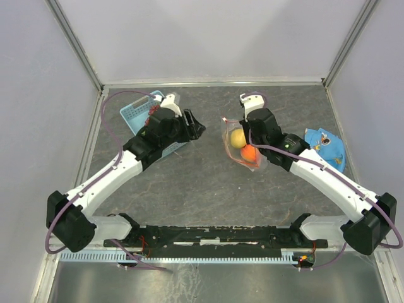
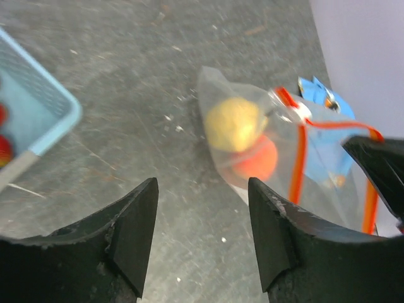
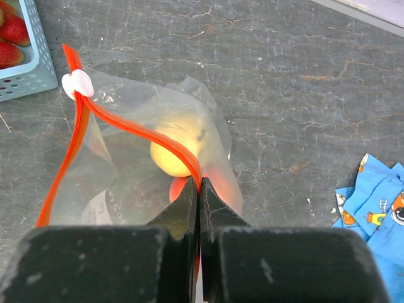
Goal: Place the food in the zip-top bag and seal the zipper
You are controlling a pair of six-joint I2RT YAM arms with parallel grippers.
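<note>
The clear zip top bag [image 3: 126, 126] hangs from my right gripper, which is shut on one side of its orange zipper edge. A white slider [image 3: 77, 83] sits at the zipper's corner. Inside the bag rest a yellow fruit [image 2: 233, 124] and an orange-red one [image 2: 257, 158], seen through the plastic. My left gripper stands open to the left of the bag, clear of it, with only bare table showing between its fingers. The bag's left side hangs free, its mouth partly open.
A light blue basket [image 1: 132, 113] with strawberries [image 3: 14, 31] and other food stands at the back left, partly hidden by my left arm. Folded blue cloth [image 1: 326, 149] lies at the far right. The table's front middle is clear.
</note>
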